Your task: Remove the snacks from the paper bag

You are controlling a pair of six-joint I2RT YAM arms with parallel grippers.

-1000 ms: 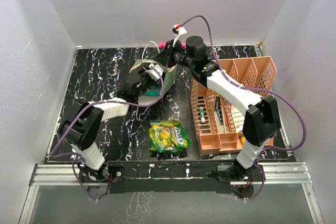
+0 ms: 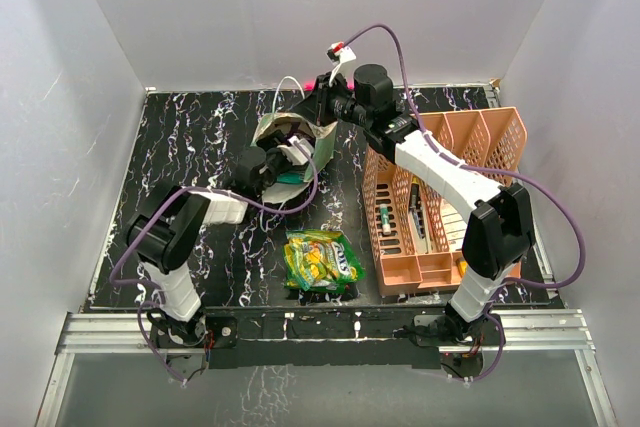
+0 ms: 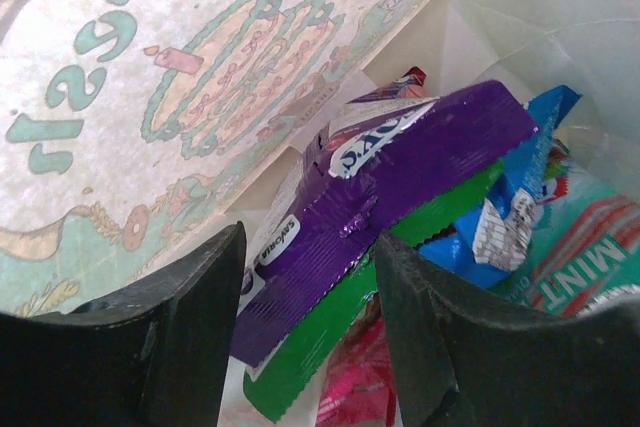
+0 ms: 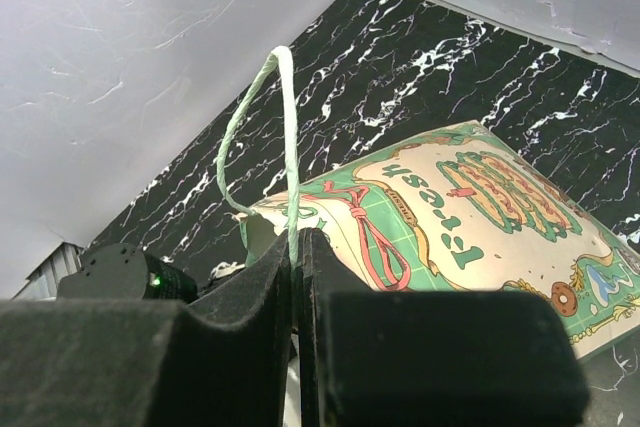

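Observation:
The paper bag (image 2: 325,152) stands at the back middle, printed side showing in the right wrist view (image 4: 460,237). My right gripper is shut on the bag's pale handle (image 4: 290,137). My left gripper is inside the bag, open, its fingers either side of a purple snack pack (image 3: 420,157) with green lower edge. Blue (image 3: 500,237) and teal-red packs (image 3: 580,257) lie beside it in the left wrist view. Bright green-yellow snack packs (image 2: 320,262) lie on the dark table in front of the bag.
An orange divided organizer (image 2: 440,272) with pens fills the right of the table. The left of the marble table (image 2: 180,137) is clear behind my left arm. Walls surround the back and sides.
My left elbow has shifted slightly toward the back and right in the top view. The right arm is nearly still, a little raised.

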